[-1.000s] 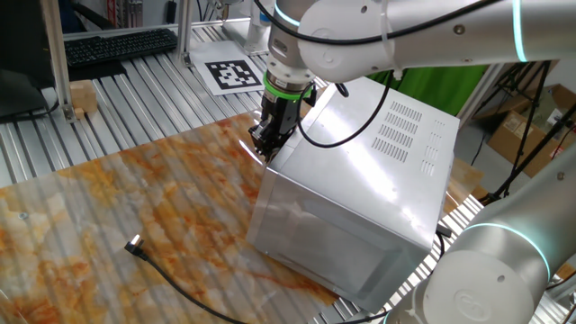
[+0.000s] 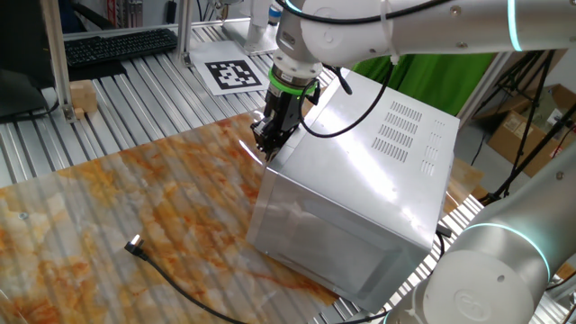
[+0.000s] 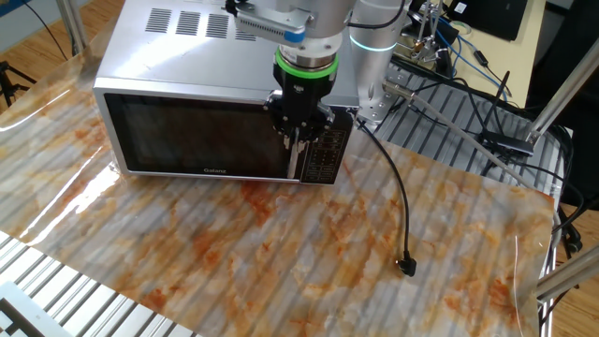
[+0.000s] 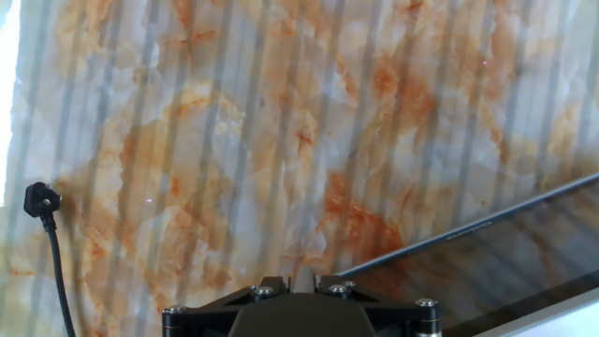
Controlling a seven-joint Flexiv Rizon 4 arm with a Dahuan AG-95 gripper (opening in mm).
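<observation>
A silver microwave with a dark front (image 3: 206, 139) stands on the marbled sheet, its door flush with its body. A slim upright metal door handle (image 3: 293, 165) is beside its button panel. My gripper (image 3: 296, 137) points down in front of the door, over the handle's upper part. In the wrist view, the black fingers (image 4: 271, 283) are drawn in close on both sides of the handle's pale end (image 4: 304, 279), and I see no clear gap. From the side, the gripper (image 2: 268, 148) is at the microwave's front top edge, its fingertips partly hidden.
A black power plug (image 3: 406, 266) on its cable lies on the marbled sheet (image 3: 281, 253), to the right of the microwave in exterior view 2. The sheet in front of the door is otherwise bare. A marker sheet (image 2: 232, 76) and keyboard (image 2: 121, 47) lie beyond.
The arm's wrist and gripper have shifted slightly right in exterior view 1, towards the microwave, and the gripper's tilt has changed a little. The microwave and plug look unmoved.
</observation>
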